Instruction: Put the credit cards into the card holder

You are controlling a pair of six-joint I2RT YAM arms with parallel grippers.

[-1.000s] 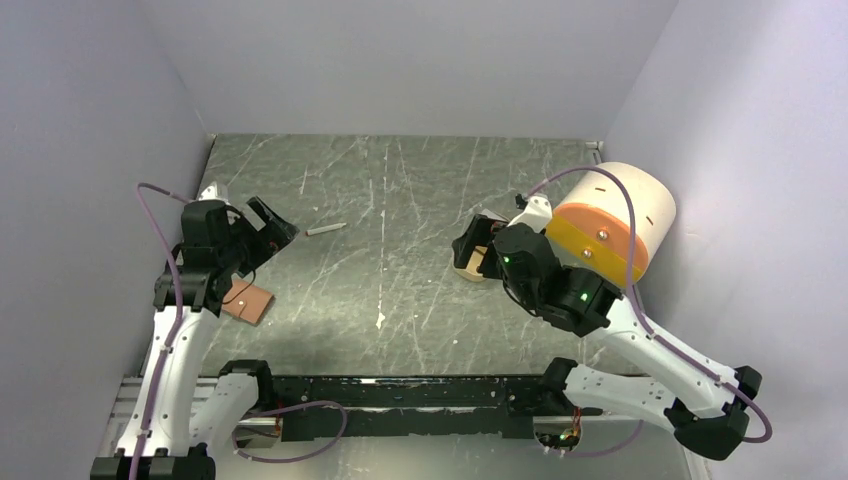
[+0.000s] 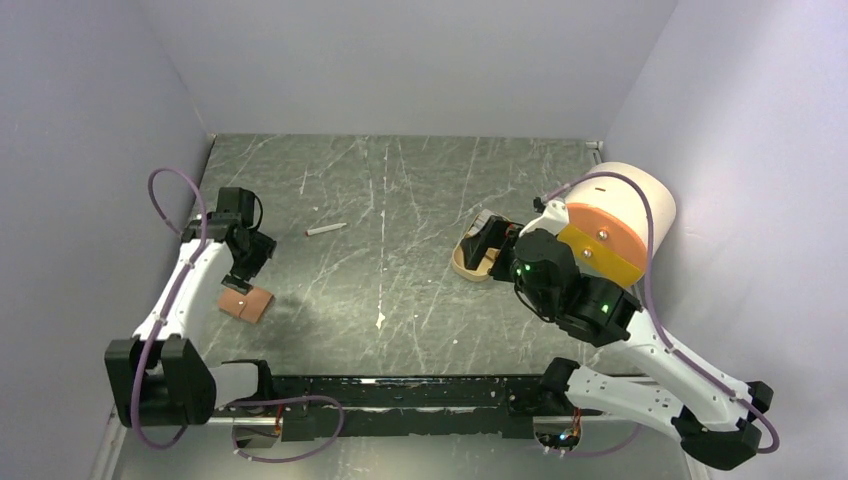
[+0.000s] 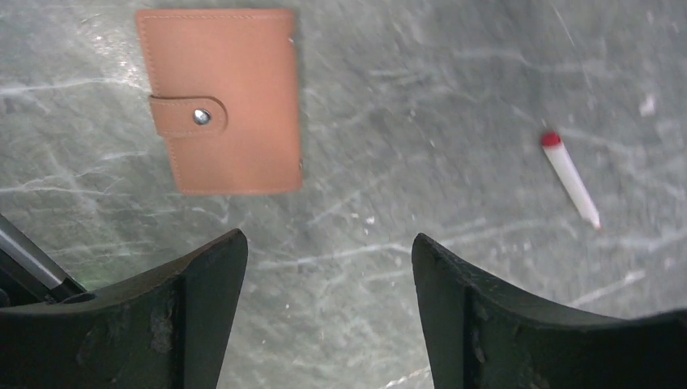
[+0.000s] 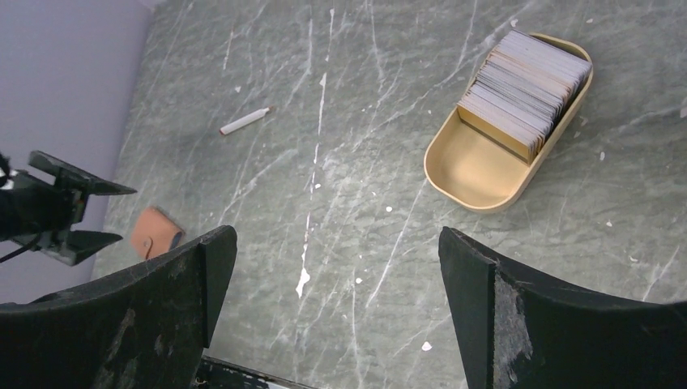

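A closed tan card holder with a snap strap lies at the table's left. My left gripper hangs just above it, fingers apart and empty. A beige tray holding a tight row of cards sits right of centre, partly hidden in the top view by my right gripper. The right gripper is open above the table, with nothing between its fingers in its wrist view.
A white pen-like stick lies left of centre. A cream-and-orange drum with a yellow plate stands at the right edge. The middle of the table is clear.
My left arm has swung left and turned, its gripper now lower on screen, near the card holder. The right gripper has shifted slightly rightward.
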